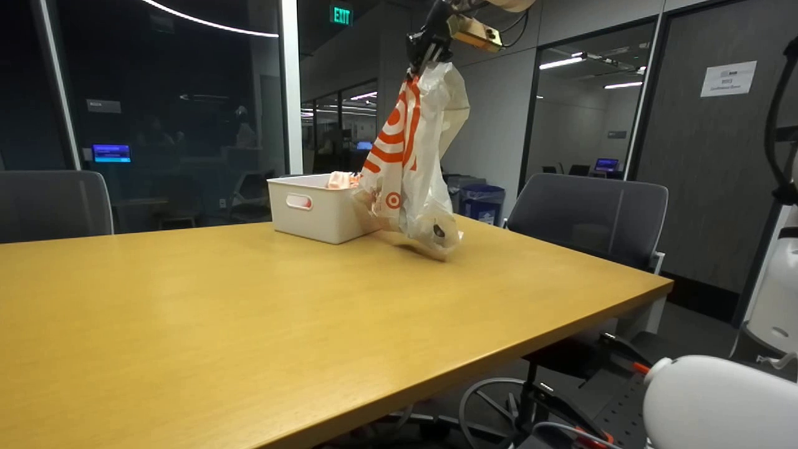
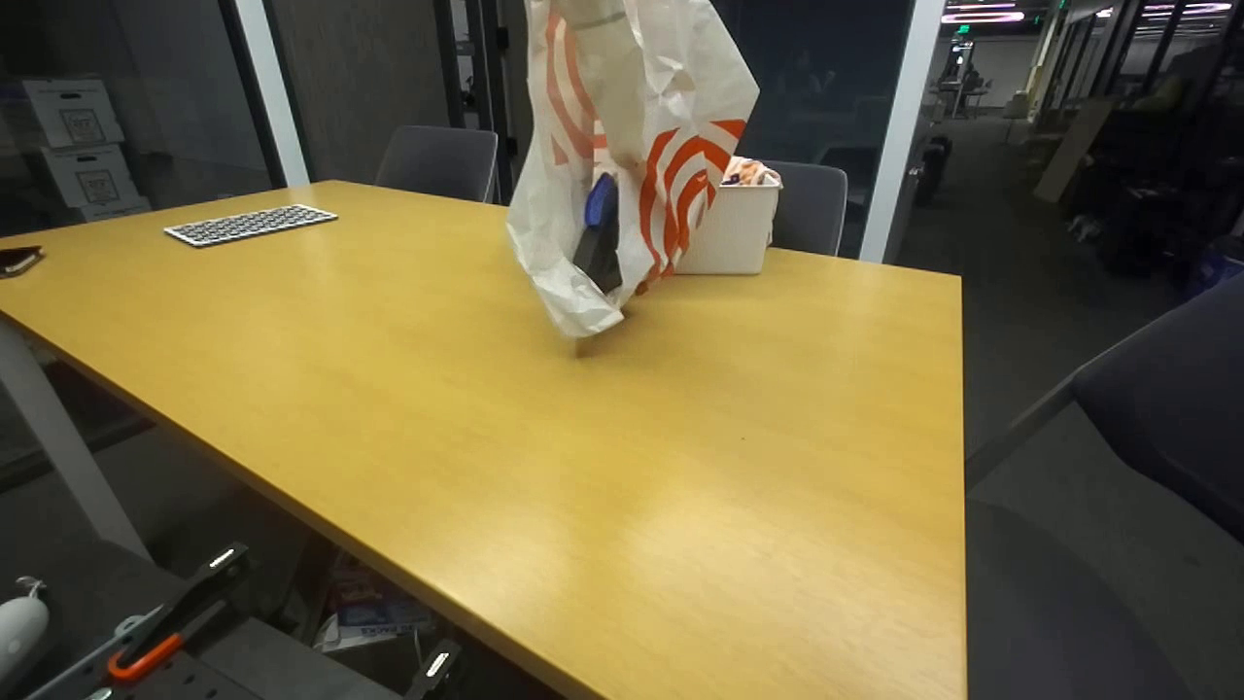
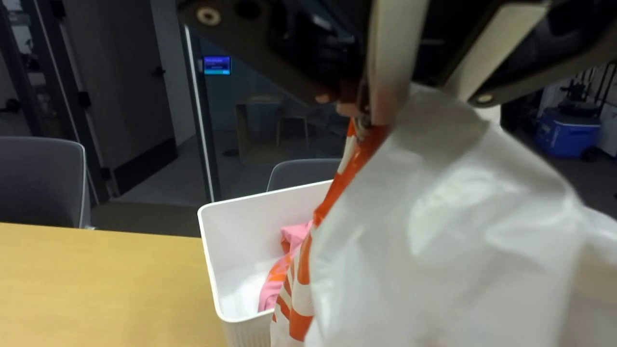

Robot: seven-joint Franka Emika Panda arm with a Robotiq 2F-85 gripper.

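Over the table hangs a white plastic bag (image 1: 434,142) with red-orange target rings, stretched downward from my gripper (image 1: 424,68). The gripper is shut on the bag's upper edge, and in the wrist view the bag (image 3: 457,231) fills the lower right. Through its thin side in exterior view 2 a dark item with a blue part (image 2: 601,222) shows, low in the bag. The bag's bottom is close above the tabletop. Right beside the bag stands a white bin (image 1: 314,216), partly hidden by it, with pink and orange cloth (image 3: 295,234) inside.
A keyboard (image 2: 251,224) lies toward the far left of the table in exterior view 2, with a dark object (image 2: 17,262) at the left edge. Chairs stand around the table. Its middle and near part are clear.
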